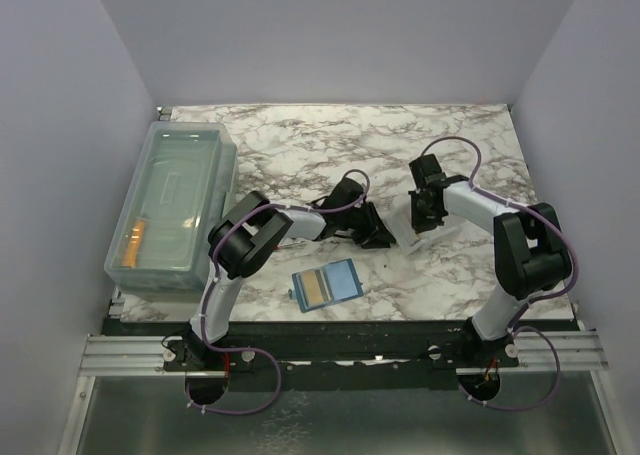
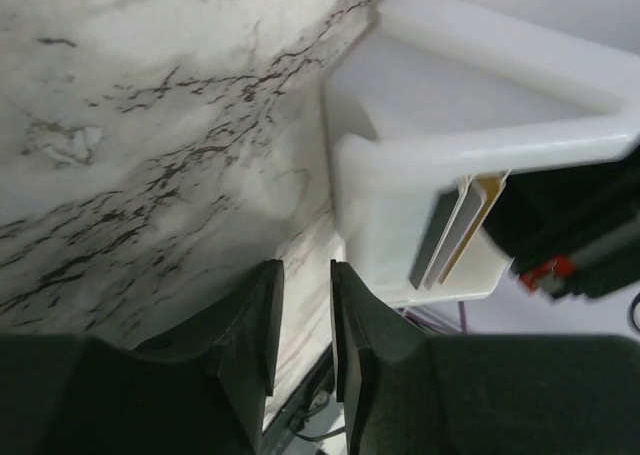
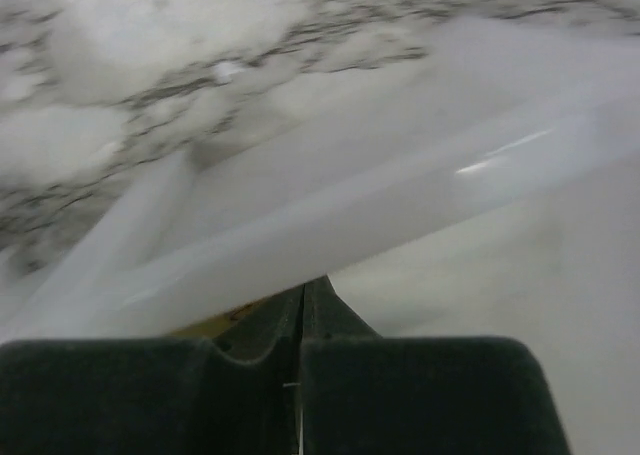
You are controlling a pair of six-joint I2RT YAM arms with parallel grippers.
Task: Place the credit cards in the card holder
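Observation:
A white tray (image 1: 402,229) lies on the marble table at centre right, holding cards, some gold and some dark, as the left wrist view shows (image 2: 482,205). My right gripper (image 1: 430,221) is down inside it, shut, its tips hidden behind the tray's translucent wall in the right wrist view. My left gripper (image 1: 380,237) is low just left of the tray, its fingers (image 2: 262,325) close together; whether anything is between them is unclear.
A blue and tan card holder (image 1: 340,280) lies at the front centre. A large green-lidded bin (image 1: 180,195) fills the left side. The back of the table is clear.

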